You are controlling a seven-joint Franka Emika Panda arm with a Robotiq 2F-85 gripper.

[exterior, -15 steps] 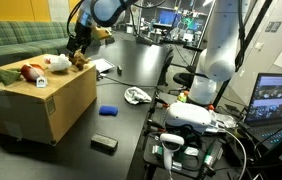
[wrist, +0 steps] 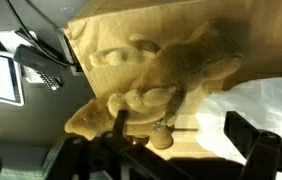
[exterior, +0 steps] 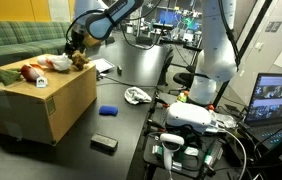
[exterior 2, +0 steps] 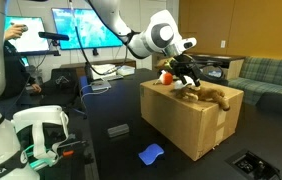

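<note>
A brown plush toy (wrist: pixel 186 70) lies stretched over the top of a cardboard box (exterior: pixel 51 115). To its right in the wrist view is a crumpled white bag (wrist: pixel 256 105). My gripper stands open above them, its dark fingers (wrist: pixel 101 155) wide apart. Nothing is gripped between them; the toy's lower parts and the bag's edge show in and beyond the gap. In exterior view 2 the plush toy (exterior 2: pixel 216 97) reaches toward the box's right side, with the gripper just over the bag and toy.
A red item (exterior 2: pixel 166 77) sits by the bag, and more small items lie at the box's left end in exterior view 1. On the dark tabletop are a blue object (exterior: pixel 108 109) and a grey block (exterior: pixel 104 142). A sofa (exterior: pixel 21 38) stands behind the box.
My arm's white wrist section has shifted sideways and slightly down and changed its tilt above the box. The toy, bag and other objects look unmoved.
</note>
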